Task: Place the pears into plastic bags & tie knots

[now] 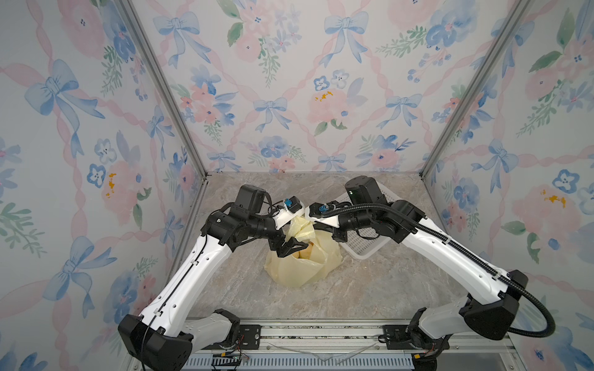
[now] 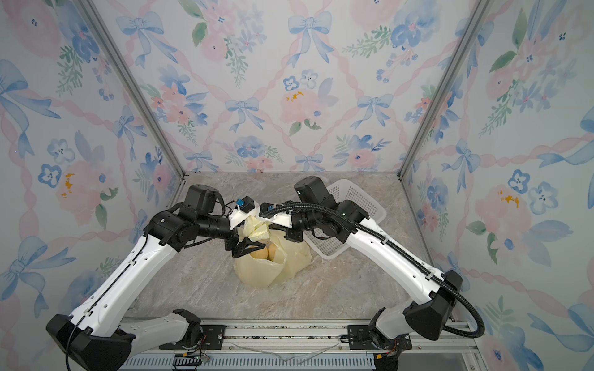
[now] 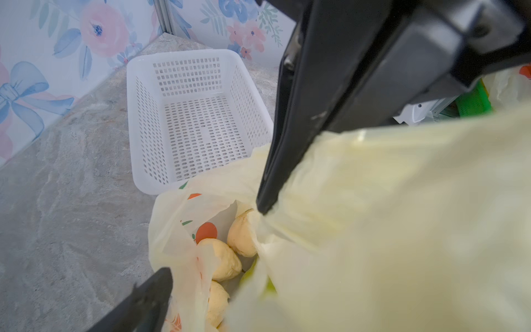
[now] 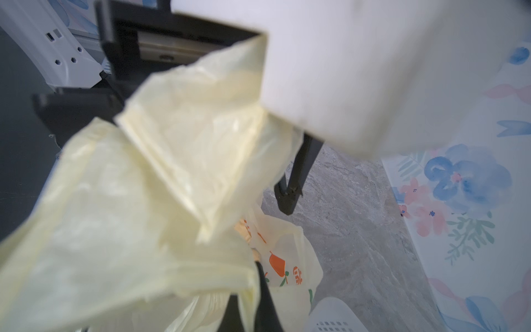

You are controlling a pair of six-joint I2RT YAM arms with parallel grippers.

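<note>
A cream plastic bag (image 1: 295, 272) stands on the table with its mouth open and a raised, twisted flap above it. Inside lie several yellowish pears (image 3: 224, 259). With its fingers spread wide, my left gripper is over the bag's mouth; one finger presses against the film, the other is outside the near side. My right gripper has closed fingers, with a fold of the bag's film running between them. Much of the right wrist view is covered by crumpled film, and in the top views the arms hide both fingertips partly.
An empty white perforated basket (image 3: 199, 121) stands just right of the bag, partly under my right arm. Bare grey table (image 1: 222, 284) lies to the left and in front. The two wrists are very near each other.
</note>
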